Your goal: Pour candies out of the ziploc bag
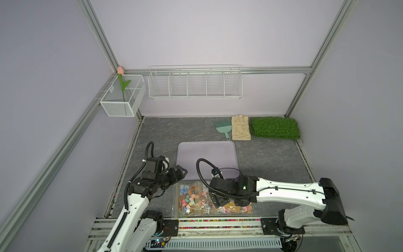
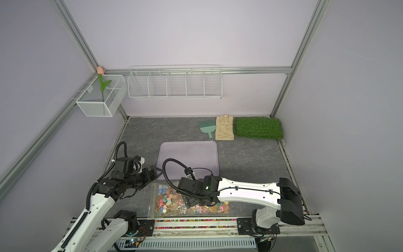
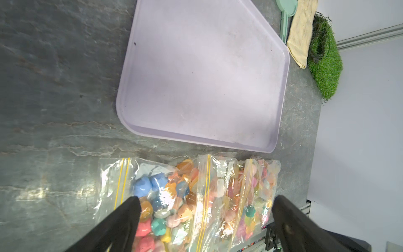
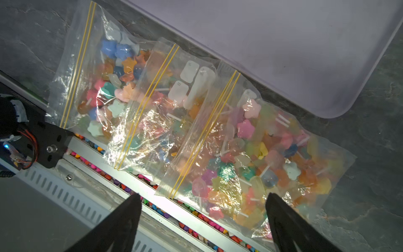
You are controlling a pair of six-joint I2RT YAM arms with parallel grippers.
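Observation:
Three clear ziploc bags of colorful candies lie flat in an overlapping row in front of the empty pale lilac tray (image 1: pixel 205 157). In the right wrist view these are the left bag (image 4: pixel 111 90), the middle bag (image 4: pixel 163 113) and the right bag (image 4: pixel 260 159), each with a yellow zip line along its left side. My left gripper is open above the left end of the row, nothing between its fingers. Over the row, my right gripper stands open and empty; its arm hides much of the bags from above.
Behind the tray lie a green dustpan-like tool (image 1: pixel 223 127), beige gloves (image 1: pixel 240 128) and a grass mat (image 1: pixel 275 127). A metal rail (image 1: pixel 218 229) runs along the front edge. White wire baskets (image 1: pixel 195 84) hang on the back wall. Bare floor lies right of the tray.

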